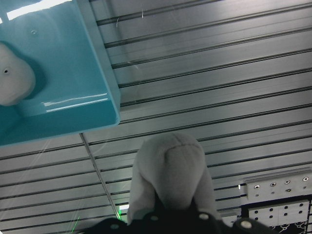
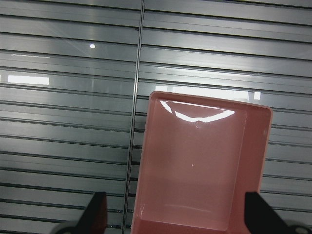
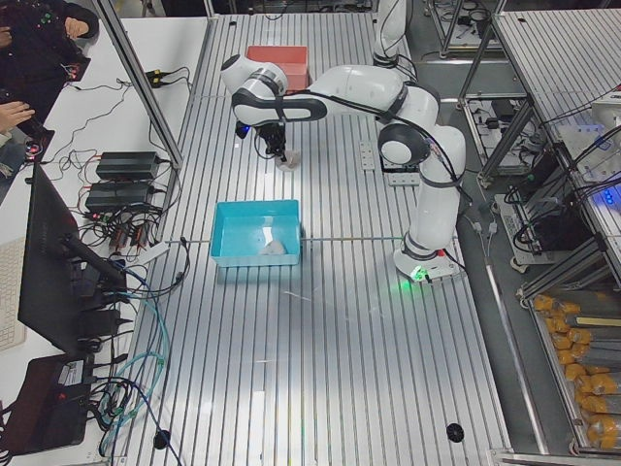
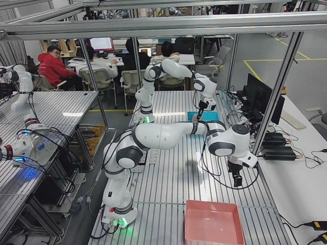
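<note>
A grey plush toy (image 1: 170, 165) hangs in my left gripper (image 3: 278, 153), which is shut on it, beside the blue bin (image 3: 223, 233); the toy fills the lower middle of the left wrist view. A pale rounded object (image 1: 12, 78) lies inside the bin. My right gripper (image 4: 236, 178) is above and just behind the pink bin (image 2: 195, 161), which is empty. In the right wrist view its two fingertips stand wide apart, open with nothing between them.
Metal plates (image 1: 278, 185) lie on the slatted table (image 3: 340, 359) near the arm bases. A post, monitor (image 3: 49, 262) and cables line one side. Bare table lies between and around the bins.
</note>
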